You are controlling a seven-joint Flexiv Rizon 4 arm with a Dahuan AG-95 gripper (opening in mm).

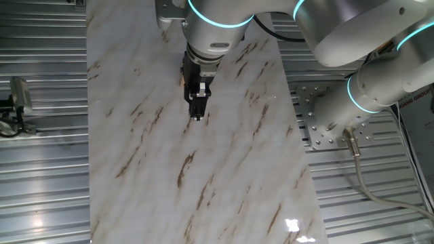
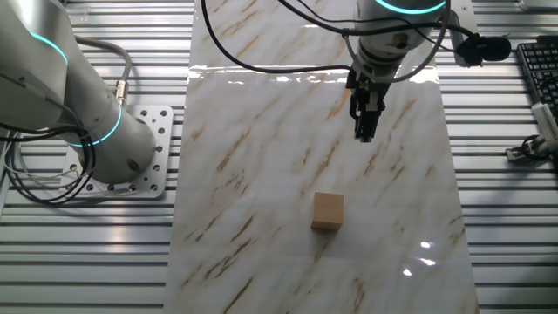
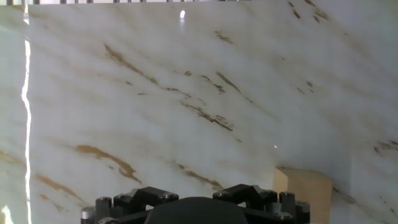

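A light brown block [image 2: 328,209] rests on the marble-patterned table. Exterior view 2 shows it apart from my gripper [image 2: 364,138], which hangs above the table with its fingers pointing down. In the wrist view the block [image 3: 305,194] is at the lower right, partly cut off by the frame edge, beyond the right finger [image 3: 242,194]. My gripper is open there, its two fingers apart and no object visible between them. From exterior view 1 the gripper [image 1: 196,116] covers most of the block, leaving just a small orange-brown sliver beside it.
The marble table [image 1: 224,183] is otherwise bare, with wide free room around the block. A slatted metal surface borders it. A keyboard [image 2: 542,74] and a small metal fixture [image 2: 536,139] lie off to one side. Black cables [image 2: 261,68] loop beside the arm.
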